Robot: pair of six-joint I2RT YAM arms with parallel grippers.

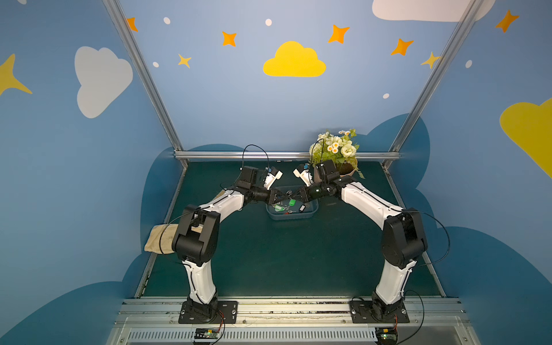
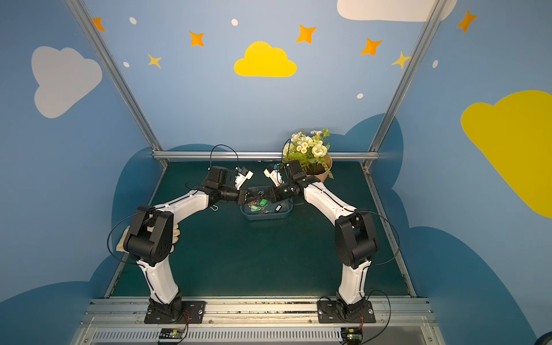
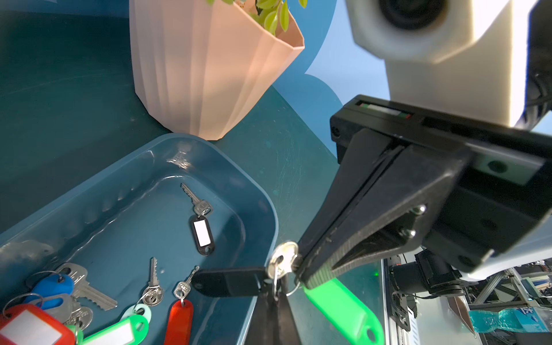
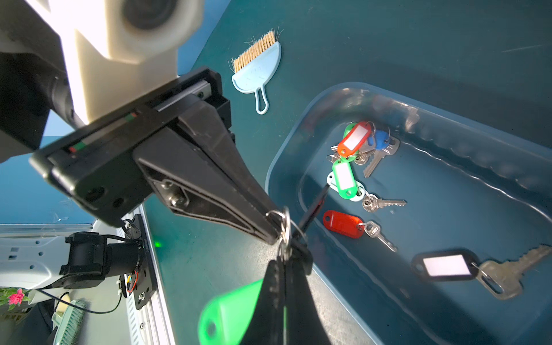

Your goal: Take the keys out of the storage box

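Note:
A bunch of keys with a metal key head (image 3: 282, 260), a black tag (image 3: 227, 283) and a green tag (image 3: 346, 313) hangs over the near rim of the blue storage box (image 4: 350, 92). My left gripper is shut on its ring from one side. From the other side my right gripper is shut on the same bunch, so both sets of fingertips almost meet. Inside the box lie a key with a red tag (image 4: 343, 223), a key with a black tag (image 4: 445, 265), a green tag (image 4: 345, 179) and an orange-red tag (image 4: 354, 139) with several keys.
A flower pot (image 3: 201, 63) stands right behind the box. To the left are a light-blue brush (image 4: 257, 69) and a beige glove (image 1: 164, 238). The table in front of the box (image 1: 287, 258) is bare.

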